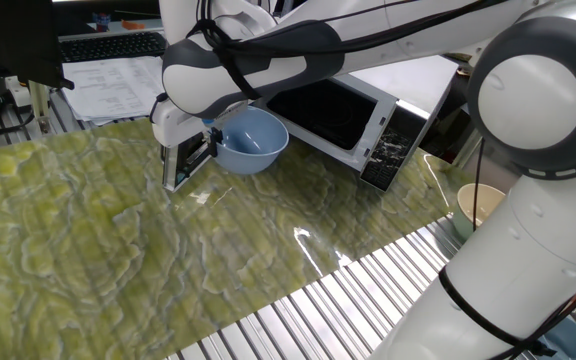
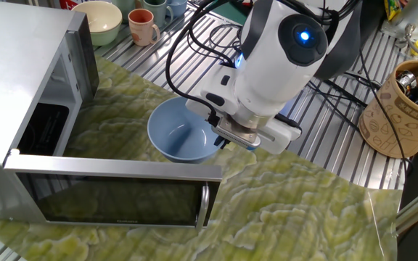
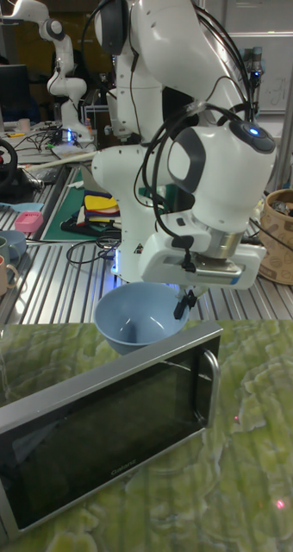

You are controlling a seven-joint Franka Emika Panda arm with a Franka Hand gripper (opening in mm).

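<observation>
A light blue bowl [image 1: 253,141] sits upright beside the microwave, between its open front and its swung-out door. The arm's gripper [image 3: 185,304] points down at the bowl's rim, on the side away from the microwave. Its dark fingertips overlap or meet that rim in view 3. In view 2 the hand hides most of the fingers, and only a dark tip shows by the blue bowl [image 2: 183,130]. Whether the rim is between the fingers cannot be told. No contents show in the bowl.
The microwave door [image 2: 115,194] stands open close to the bowl and hand, its handle [image 2: 204,205] at the free end. Mugs [image 2: 143,27] and a cream bowl [image 2: 99,22] stand behind the microwave [image 2: 13,65]. A brown utensil holder [image 2: 396,116] stands opposite. The green mat [image 1: 78,250] has wide clear room.
</observation>
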